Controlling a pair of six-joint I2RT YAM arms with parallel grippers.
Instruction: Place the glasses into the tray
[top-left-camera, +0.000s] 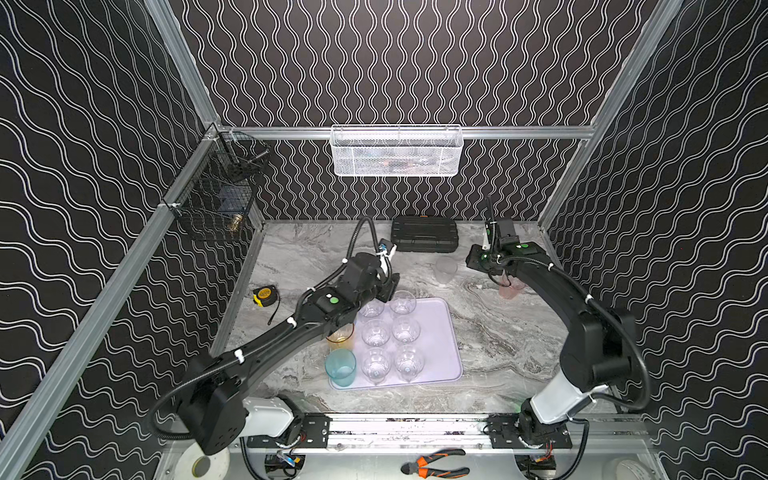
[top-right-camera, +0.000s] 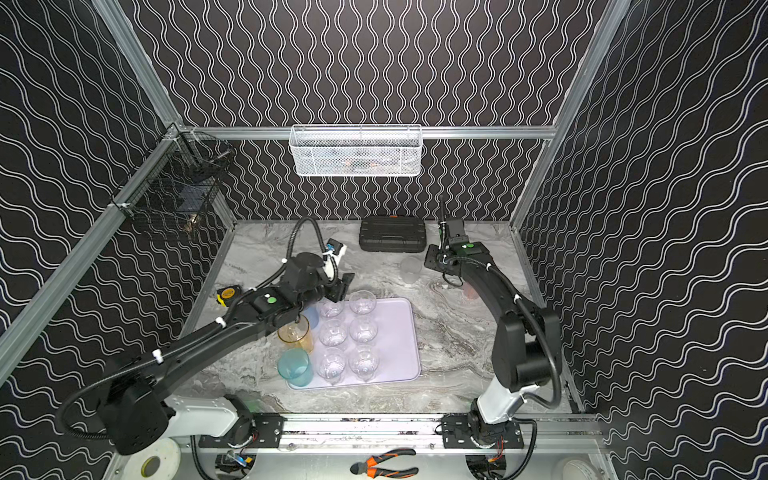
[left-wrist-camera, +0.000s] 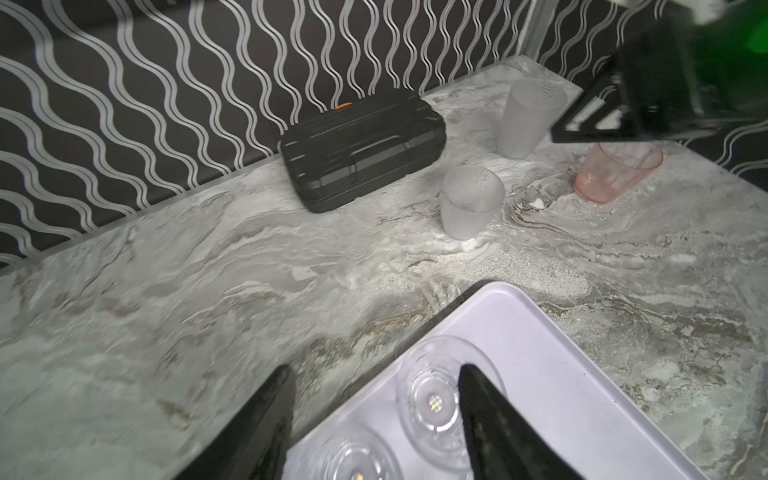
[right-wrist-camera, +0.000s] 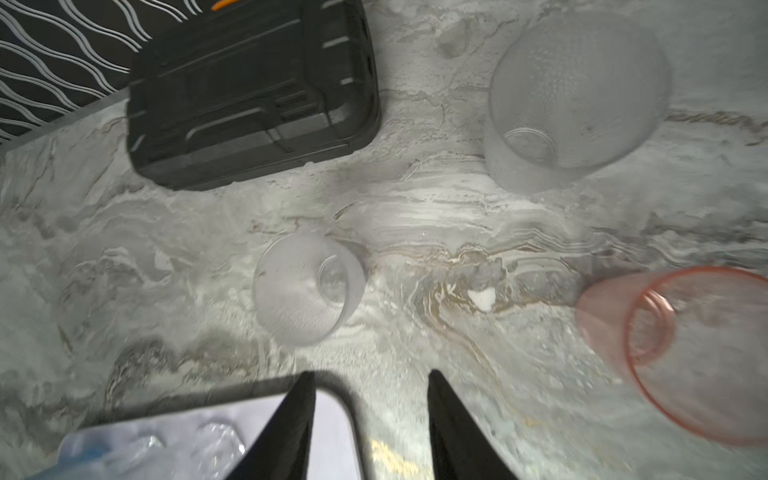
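Note:
Several clear glasses stand in rows on the lilac tray (top-left-camera: 444, 340), with a teal glass (top-left-camera: 341, 368), an amber glass (top-right-camera: 296, 334) and a blue glass (top-right-camera: 310, 319) along its left side. Over the tray's far edge, my left gripper is open and empty; a clear glass (left-wrist-camera: 416, 424) shows below, partly behind one finger. My right gripper hangs open and empty right of the tray's far corner. Off the tray stand a small frosted glass (right-wrist-camera: 308, 288), a larger frosted glass (right-wrist-camera: 576, 104) and a pink glass (right-wrist-camera: 616, 320).
A black case (top-left-camera: 425, 233) lies at the back wall. On the left of the table is a yellow tape measure (top-left-camera: 265, 296). A white wire basket (top-left-camera: 397, 152) hangs on the back wall. The tray's right strip is bare, as is the tabletop right of it.

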